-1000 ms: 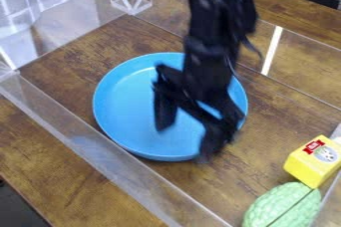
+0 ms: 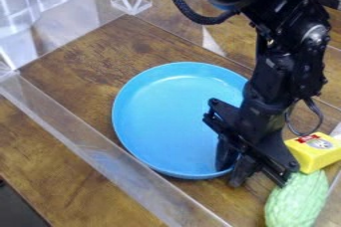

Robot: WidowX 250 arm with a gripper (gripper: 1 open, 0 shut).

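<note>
My black gripper is low at the right side of a blue plate, its fingertips down at the plate's right rim. Nothing is between the fingers. A yellow box lies right of the gripper, partly behind it. Below the box, at the lower right, lies a pale green ridged object.
The wooden floor is bounded by clear plastic walls along the lower left and right. The area left of the plate is clear. A pale patterned cloth shows at the upper left.
The arm has moved right and down toward the yellow box and green object. The blue plate has shifted to the right and slightly down since one second ago. My black gripper has just closed at the plate's right rim and missed it, leaving nothing between its fingers.
</note>
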